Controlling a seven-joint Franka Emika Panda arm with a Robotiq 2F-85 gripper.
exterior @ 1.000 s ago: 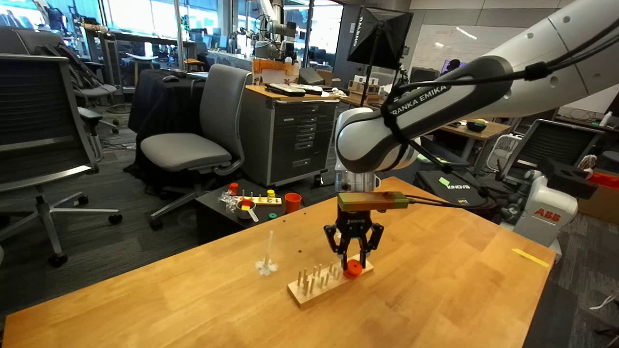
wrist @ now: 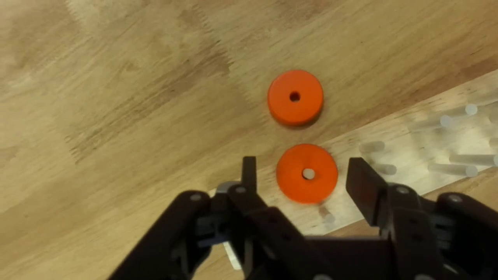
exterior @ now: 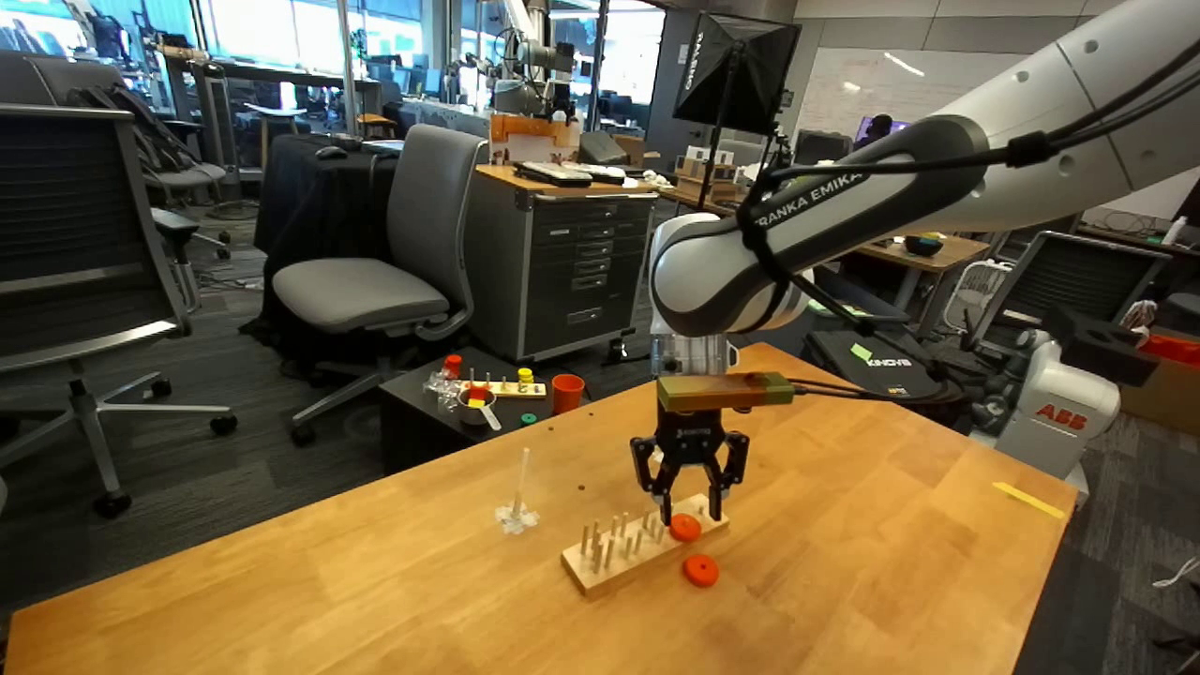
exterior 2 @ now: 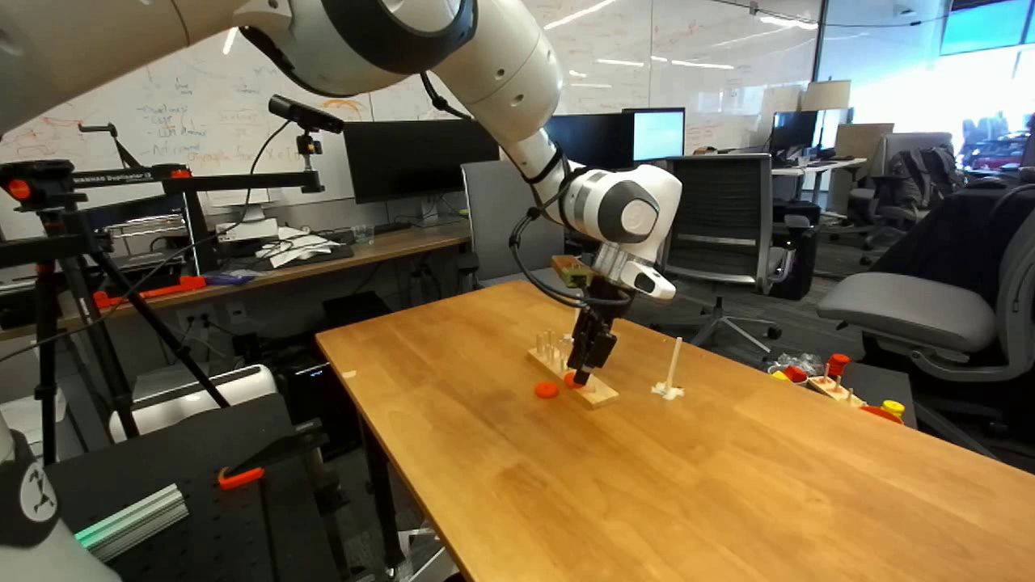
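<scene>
An orange-red disc (wrist: 308,186) sits around a peg of the wooden peg board (exterior: 607,576), the peg's tip showing in its hole. Beside the board, a second orange-red disc (exterior: 700,570) lies flat on the table, and in the wrist view this loose disc (wrist: 295,112) shows an empty hole. Over the board, my gripper (exterior: 689,516) points down with its fingers apart. Its fingers (wrist: 248,175) appear on either side of the pegged disc in the wrist view, with gaps between them and it. Nothing is held.
Several bare pegs (exterior: 609,551) stand at the board's other end. A lone upright stick (exterior: 520,484) rises from the table beyond the board. Most of the tabletop (exterior 2: 718,475) is clear. A low black table with cups and toys stands off the far edge.
The fingers have spread. One disc, earlier between the fingers over the board, now lies on the table beside it. The board has shifted slightly.
</scene>
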